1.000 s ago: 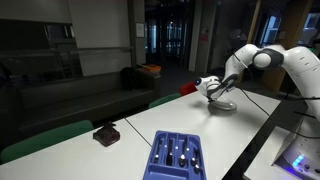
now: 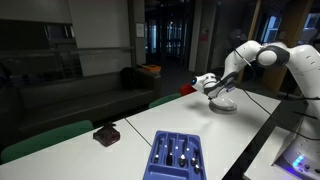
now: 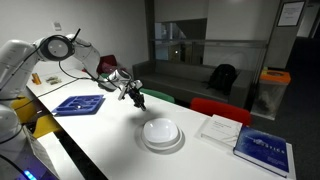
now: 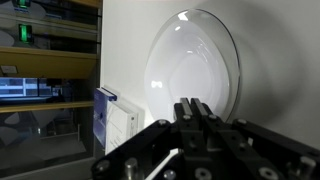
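A white bowl point(image 3: 160, 130) rests on a wider pale plate point(image 3: 172, 147) on the table. The wrist view looks down on the bowl point(image 4: 192, 72), its curved rim partly behind the fingers. My gripper shows there as dark fingers, close together and shut, over the near part of the bowl. In exterior view 2, the gripper point(image 3: 138, 101) is on the tray side of the bowl, apart from it in the picture. Whatever is between the fingertips is too dark and small to make out.
A blue tray point(image 2: 151, 171) with several utensils lies at the table's front. A dark object point(image 2: 107, 135) sits left of it. Past the bowl, exterior view 2 shows a white book point(image 3: 222, 132) and a blue book point(image 3: 262, 150). Bare table separates tray and dishes.
My arm and gripper have shifted slightly near the dishes. The tray and the dark object lie where they were.
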